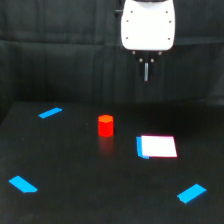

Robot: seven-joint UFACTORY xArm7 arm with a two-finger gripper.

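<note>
A small red block point(105, 126) stands on the dark table, left of centre. To its right lies a white square point(160, 146) with a thin pink edge and a blue strip showing at its left side. My gripper point(146, 72) hangs high above the table at the top, over the area between the block and the white square but nearer the square, below a white housing. Its fingers look like a thin vertical shape; whether they are apart or together is hard to tell.
Blue tape strips lie on the table at back left point(50, 112), front left point(23, 184) and front right point(191, 193). The rest of the black tabletop point(100, 190) is clear. A dark curtain hangs behind.
</note>
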